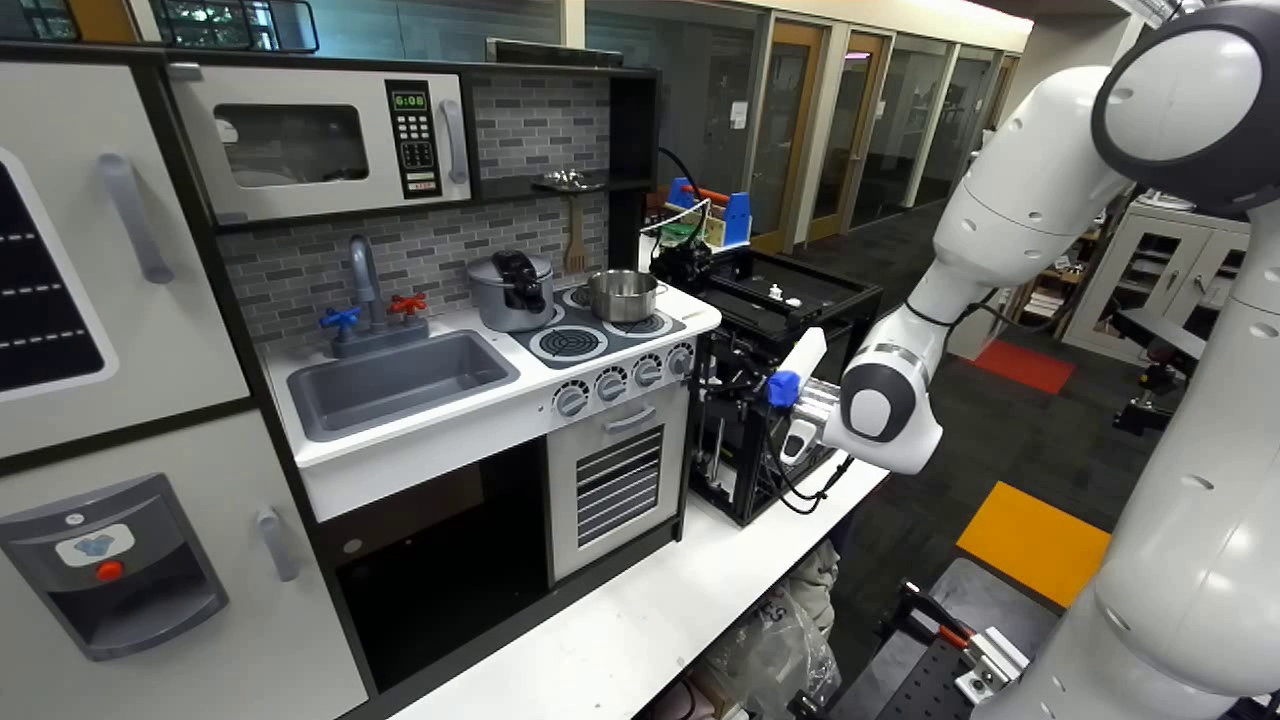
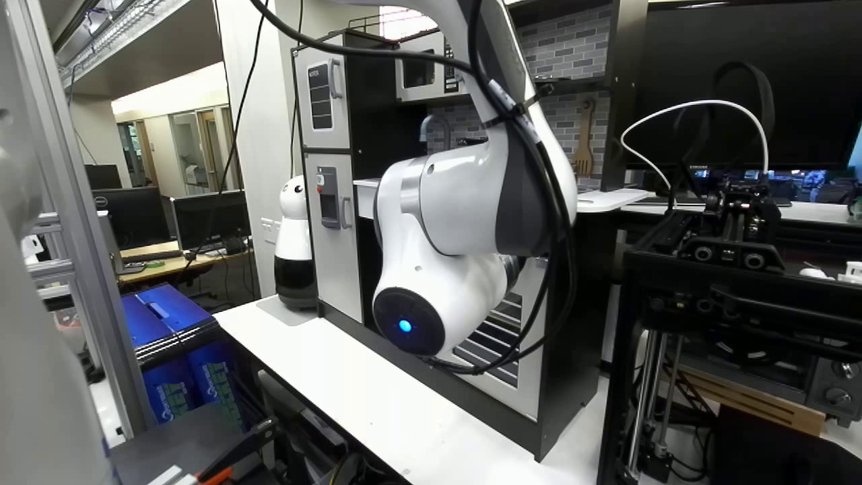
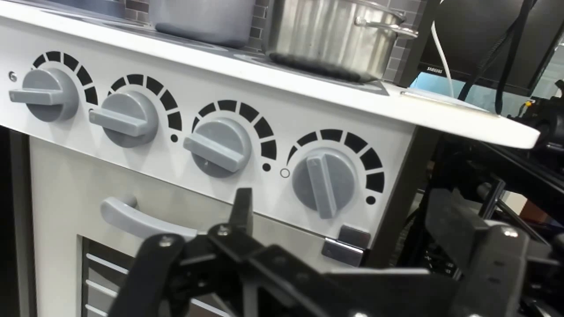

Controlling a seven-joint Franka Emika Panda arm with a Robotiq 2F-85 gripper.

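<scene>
In the wrist view my gripper is open in front of the toy stove, its black fingers spread wide with nothing between them. The rightmost stove knob (image 3: 323,183) appears in the gap between the fingertips; contact with it does not show. Its grip bar stands nearly upright. On the other knobs, such as the third knob (image 3: 217,147), the bars lie closer to level. Below the panel is the shut oven door (image 3: 174,190) with its grey handle (image 3: 140,219). In exterior view 2 the arm hides the gripper.
A steel pot (image 1: 623,295) and a lidded grey pot (image 1: 513,296) stand on the stovetop above the knobs. The sink (image 1: 402,382) is to their left. A black printer frame (image 2: 727,283) stands close to the stove's right side. The white table (image 1: 600,636) in front is clear.
</scene>
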